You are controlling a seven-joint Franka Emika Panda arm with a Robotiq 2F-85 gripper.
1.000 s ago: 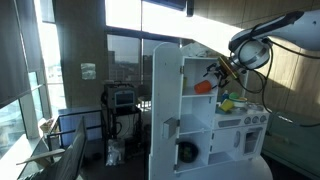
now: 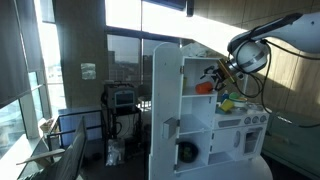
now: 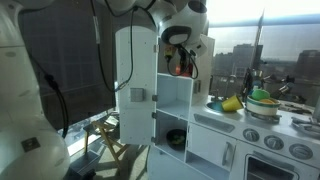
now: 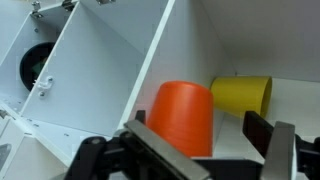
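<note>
An orange cup-like object (image 4: pixel 182 112) shows in the wrist view, between and beyond the fingers of my gripper. The gripper's fingers stand wide apart, and whether a finger touches the orange object is unclear. In exterior view 1 the gripper (image 2: pixel 215 72) is at the upper part of the white cabinet (image 2: pixel 162 110), right by the orange object (image 2: pixel 205 88). Exterior view 2 has the gripper (image 3: pixel 185 52) coming down from above over the orange object (image 3: pixel 182 70), which the arm partly hides.
A yellow cup (image 4: pixel 241 95) lies on the counter beyond the cabinet wall. Stacked dishes (image 3: pixel 262 100) stand on the toy stove (image 3: pixel 255 130). A dark round pot (image 2: pixel 187 152) sits in the lower compartment; the shelf area above it looks empty.
The orange object seems to have tilted slightly beneath the gripper. The arm has barely shifted, and the rest of the scene looks the same.
</note>
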